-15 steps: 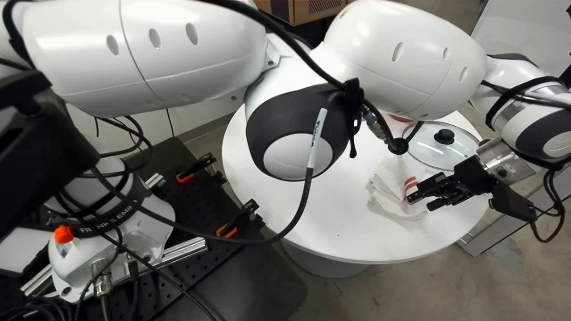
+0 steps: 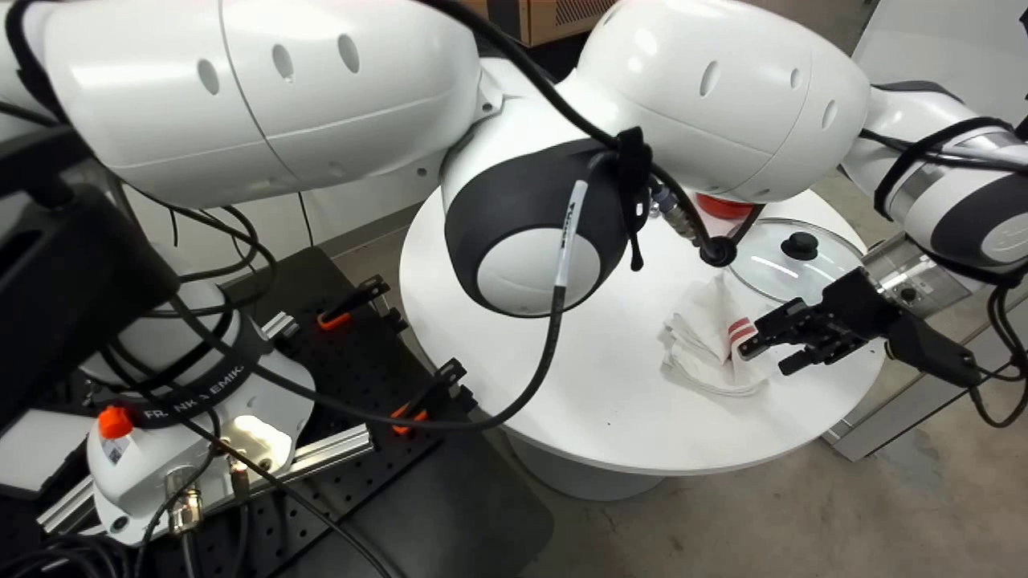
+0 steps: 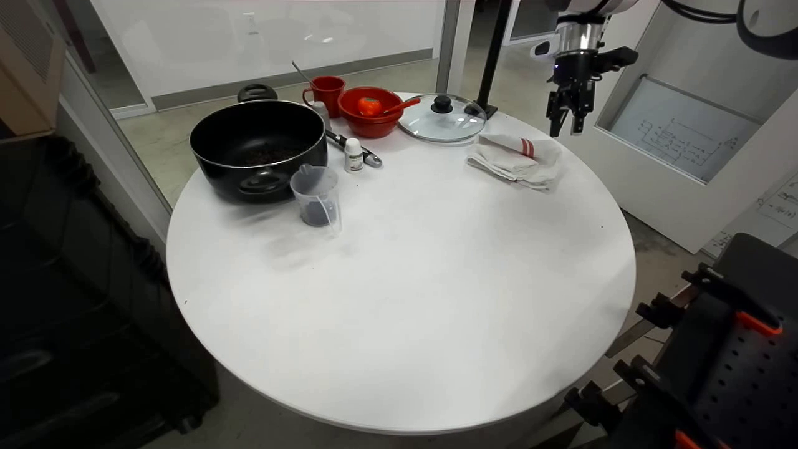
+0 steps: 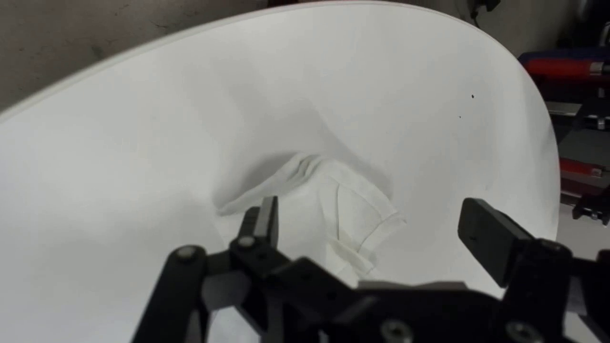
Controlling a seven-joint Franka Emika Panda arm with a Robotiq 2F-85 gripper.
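A folded white towel [image 3: 516, 163] with red stripes lies on the round white table [image 3: 419, 314], towards its far right side. Above the table's edge, just beyond the towel, my gripper [image 3: 565, 128] hangs with its fingers apart. From the other side, the gripper [image 2: 768, 356] appears close to the towel's striped end [image 2: 740, 332]. In the wrist view a wide gap separates the two fingers [image 4: 266, 223], with nothing held in it. Part of the towel [image 4: 354, 211] shows below and between them; its nearer part is hidden behind the gripper's body.
A glass lid [image 3: 445, 123] with a black knob lies beside the towel. Farther left are a red bowl [image 3: 351, 123], a red mug [image 3: 327, 96], a white bottle [image 3: 353, 157], a clear measuring cup [image 3: 314, 198] and a black pot [image 3: 224, 176]. The table's front half is clear.
In exterior view 1 the gripper has shifted slightly up and to the right, away from the towel. The towel looks unmoved.
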